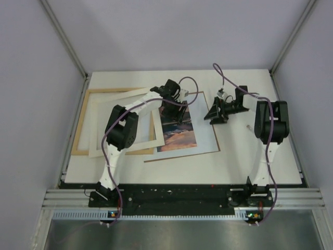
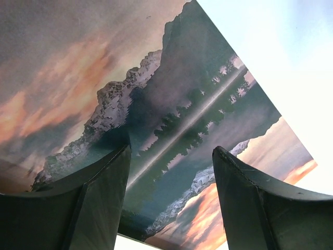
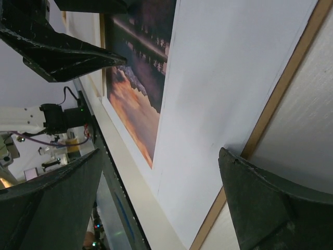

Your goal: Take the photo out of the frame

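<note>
The photo [image 1: 179,136], a landscape with orange clouds, lies flat on a white backing board [image 1: 204,133] in the middle of the table. Over the photo's upper part hovers my left gripper [image 1: 180,115]; in the left wrist view its fingers [image 2: 99,200] stand apart with only the picture surface beneath. My right gripper [image 1: 214,119] is at the board's right edge. The right wrist view shows its fingers [image 3: 265,200] spread wide above the board and its brown edge [image 3: 278,101], with nothing between them. Part of the photo is hidden under the left gripper.
The wooden frame [image 1: 78,122] lies at the left, with a cream mat [image 1: 93,130] on top overlapping the board's left side. A small white pen-like thing [image 1: 250,128] lies at the right. Table [image 1: 244,161] space is clear at front right.
</note>
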